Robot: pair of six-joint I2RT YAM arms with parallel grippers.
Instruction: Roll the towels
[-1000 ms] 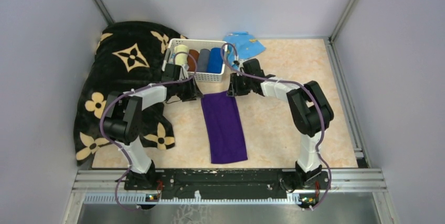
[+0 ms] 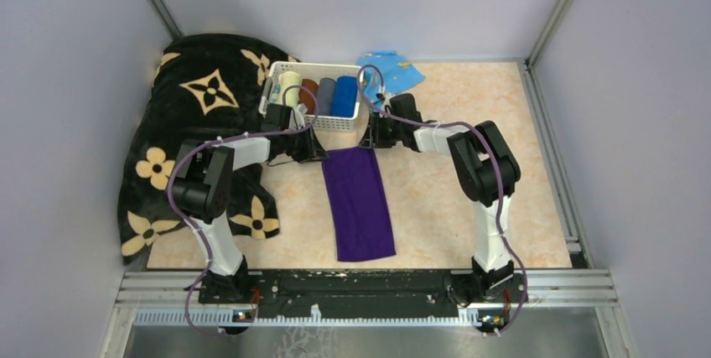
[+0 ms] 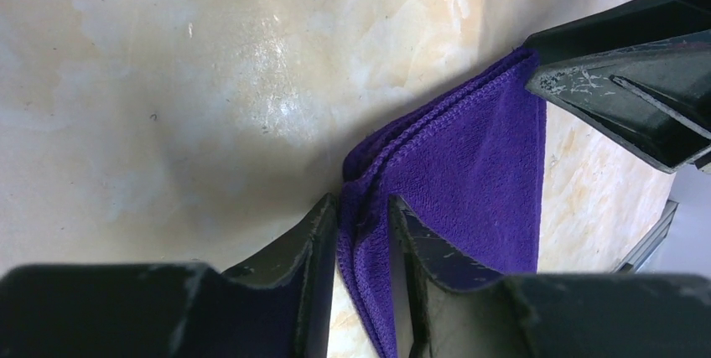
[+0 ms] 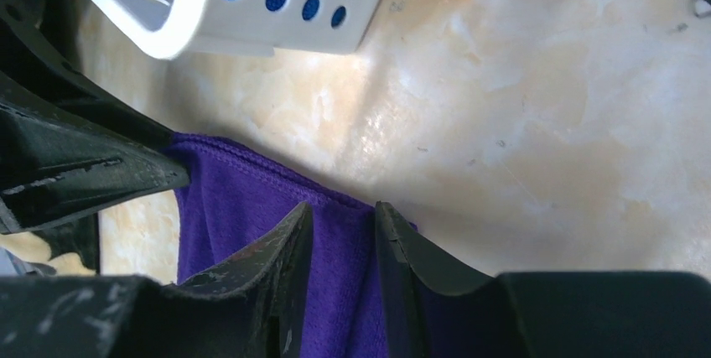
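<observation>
A purple towel [image 2: 360, 207] lies folded into a long flat strip on the table, its short far edge between my two grippers. At its far left corner, my left gripper [image 2: 322, 155] is part open. In the left wrist view, the layered corner of the towel [image 3: 369, 182] shows between the fingertips of this gripper, with a gap still visible. My right gripper [image 2: 366, 144] is at the far right corner. From the right wrist view, that gripper is also part open, with the towel [image 4: 260, 207] reaching between its fingers.
Just beyond the towel stands a white basket [image 2: 335, 123] holding several rolled towels [image 2: 345, 96]. A light blue cloth [image 2: 394, 73] lies right of it. A black patterned blanket [image 2: 193, 115] covers the left side. Right of the towel the table [image 2: 486, 232] is bare.
Both grippers have shifted slightly: the left one a little right, the right one a little left, onto the towel's far corners. The towel lies as before.
</observation>
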